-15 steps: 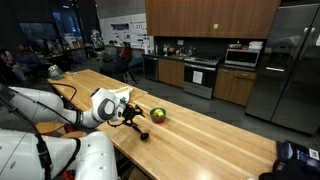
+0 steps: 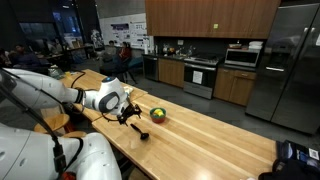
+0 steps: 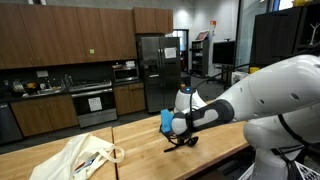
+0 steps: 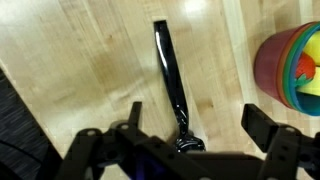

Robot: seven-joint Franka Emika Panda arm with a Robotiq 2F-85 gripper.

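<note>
On the wooden table lies a long, thin black object (image 4: 173,75), like a utensil, with a wider ridged end toward my gripper in the wrist view. In exterior view 1 the black object (image 2: 140,131) is a small dark streak near the table's left side. My gripper stands open, its fingers apart to either side of the dark object's lower part. Nothing is held between them. From the side, the gripper (image 2: 130,113) hangs above the table, a little behind and left of that object.
Nested coloured bowls (image 4: 290,65) hold red and yellow items, close by on the right in the wrist view; from outside, the bowls (image 2: 158,115) stand behind the black object. A white cloth (image 3: 85,155) lies farther off. Much of the table is bare.
My arm has risen, tilting the gripper more downward toward the tabletop. The black object remains on the table, and the bowls have not moved.
</note>
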